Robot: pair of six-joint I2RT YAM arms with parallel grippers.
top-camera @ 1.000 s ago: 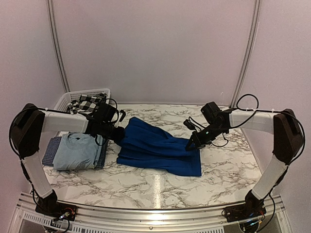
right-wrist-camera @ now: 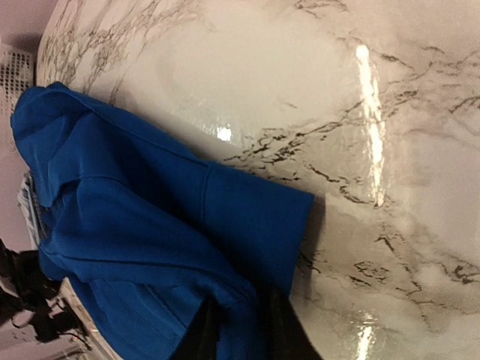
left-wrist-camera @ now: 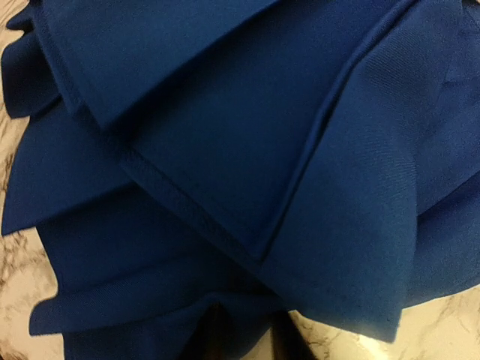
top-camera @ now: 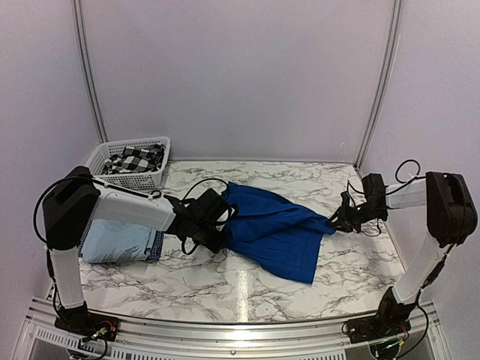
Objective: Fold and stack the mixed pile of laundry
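A blue garment (top-camera: 277,247) lies crumpled across the middle of the table. In the top view my left gripper (top-camera: 221,240) is down at its left part; in the left wrist view folds of blue cloth (left-wrist-camera: 187,90) fill the picture, with blurred fingertips at the bottom edge. My right gripper (top-camera: 337,223) is at the garment's right end, where a narrow bunched corner of cloth (right-wrist-camera: 232,300) reaches between its blurred fingertips. Whether either gripper is shut on the cloth is unclear.
A white basket (top-camera: 131,180) with checked black-and-white cloth stands at the back left. Folded light blue and checked items (top-camera: 112,244) lie stacked at the left, beside the garment. Bare marble table shows at the back, front and right.
My right gripper has moved right, drawing the cloth's corner outward. My left gripper has moved right and downward. The garment's outline has shifted right and its lower edge toward the front.
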